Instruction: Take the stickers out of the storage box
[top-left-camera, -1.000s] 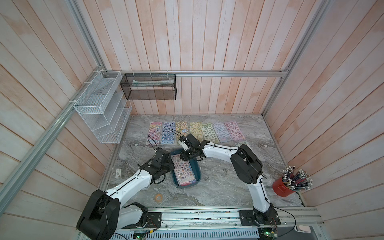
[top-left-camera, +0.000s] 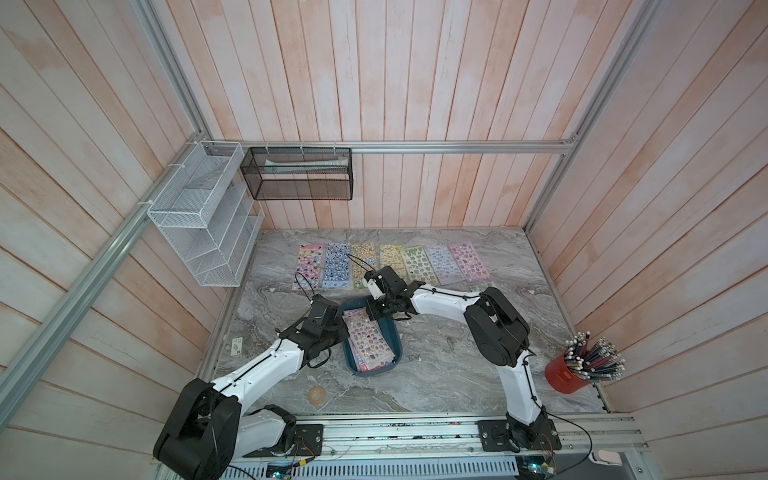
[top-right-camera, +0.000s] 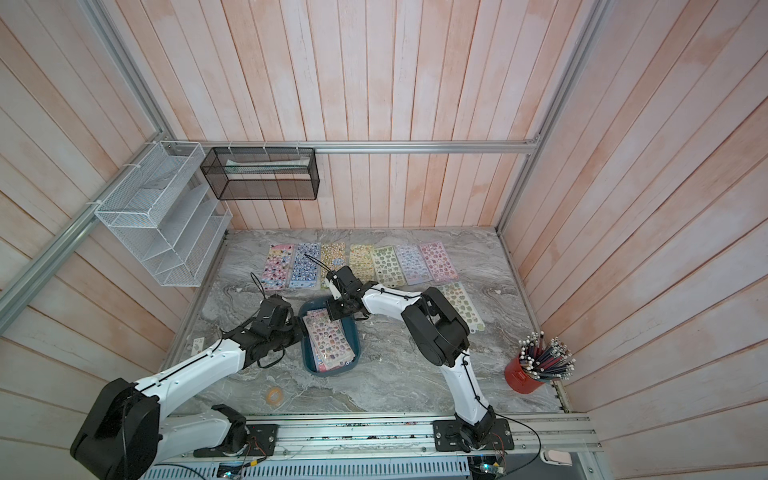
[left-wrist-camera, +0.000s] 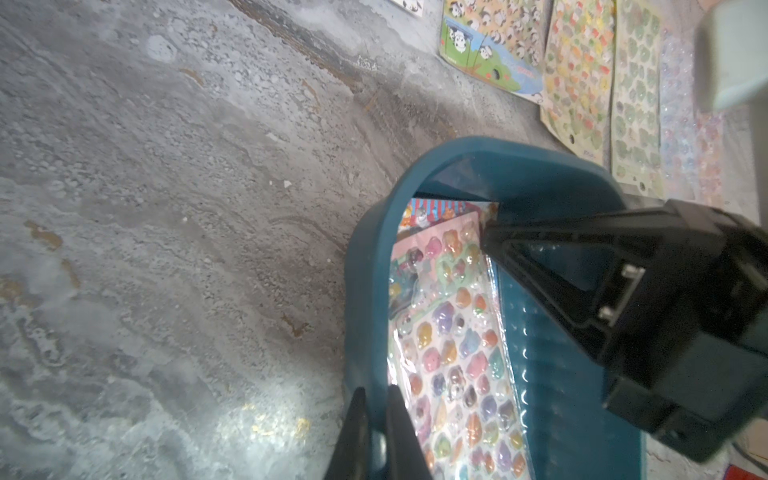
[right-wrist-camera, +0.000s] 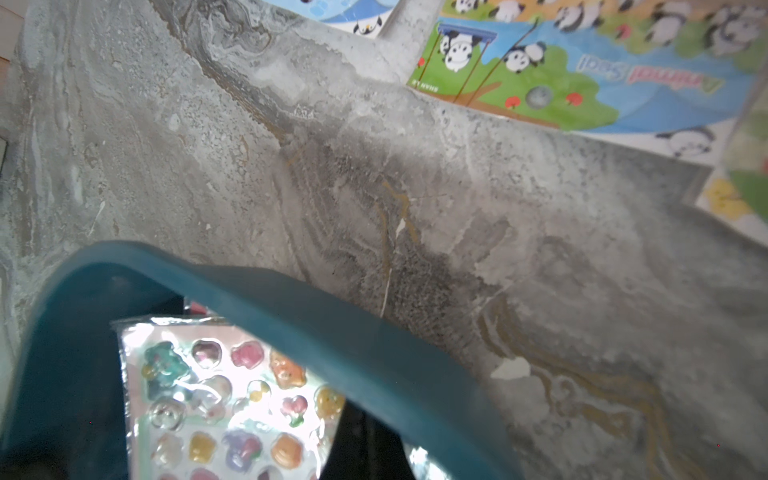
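A teal storage box (top-left-camera: 399, 361) stands on the table with sticker sheets (top-left-camera: 369, 344) lying inside. In the left wrist view, my left gripper is shut on the box's left wall. My right gripper reaches down inside the box, its tips at the right edge of the upper sheet near its far corner. The right wrist view shows those dark fingers (right-wrist-camera: 352, 448) shut beside the sheet's edge, close to the box rim (right-wrist-camera: 336, 336). Whether a thin sheet edge is between them, I cannot tell. A striped sheet (left-wrist-camera: 436, 212) peeks out underneath.
Several sticker sheets (top-left-camera: 416, 264) lie in a row along the back, and another (top-right-camera: 461, 305) lies right of the right arm. A red pen holder (top-left-camera: 565, 376) stands far right. Wire baskets (top-left-camera: 296, 180) hang at the back left. Bare table lies right of the box.
My right gripper has shifted slightly to the right within the far end of the box. The left arm and the box look unmoved.
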